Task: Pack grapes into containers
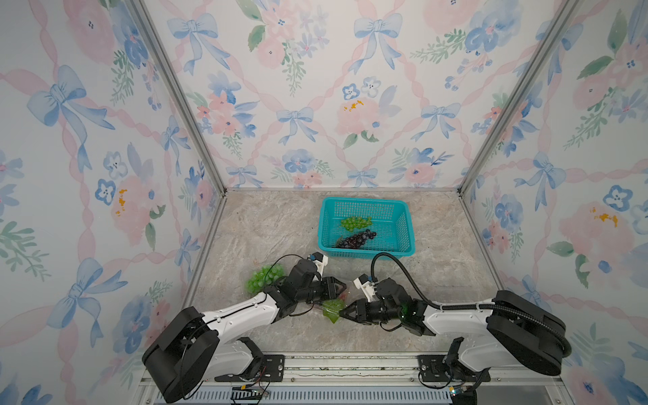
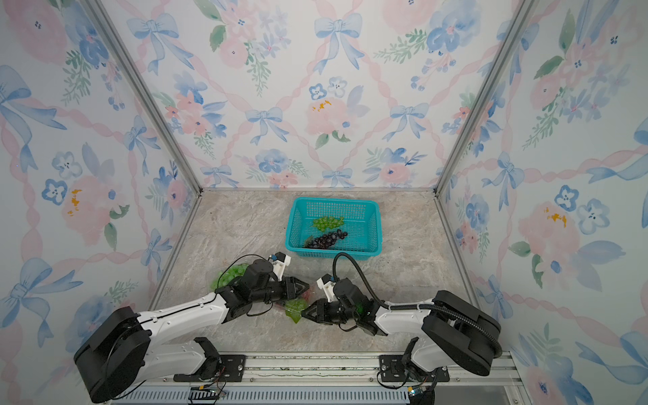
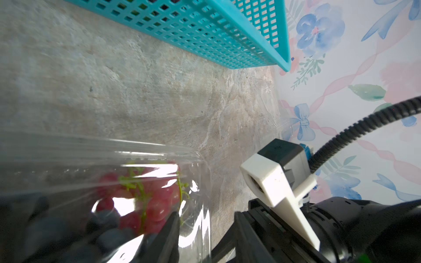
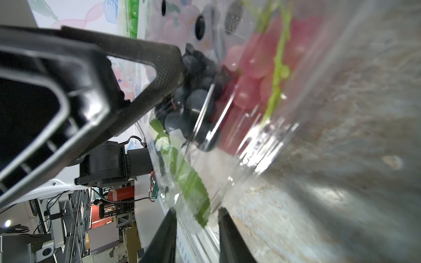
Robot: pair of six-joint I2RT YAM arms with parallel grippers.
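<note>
A clear plastic container (image 3: 131,153) holding red grapes (image 3: 157,206) and dark grapes (image 4: 197,100), with a green leaf (image 4: 188,184), sits on the table between both grippers. My left gripper (image 1: 334,289) is over it; its fingertips show beside the container in the left wrist view. My right gripper (image 1: 351,312) is at the container's near right end, fingertips apart beside the leaf; I cannot tell whether they touch the plastic. Green grapes (image 1: 263,278) lie at the left, partly behind the left arm.
The turquoise basket (image 1: 405,229) behind the grippers holds green grapes (image 1: 355,222) and dark grapes (image 1: 357,238). The table is clear to the back left and back right. Patterned walls enclose three sides.
</note>
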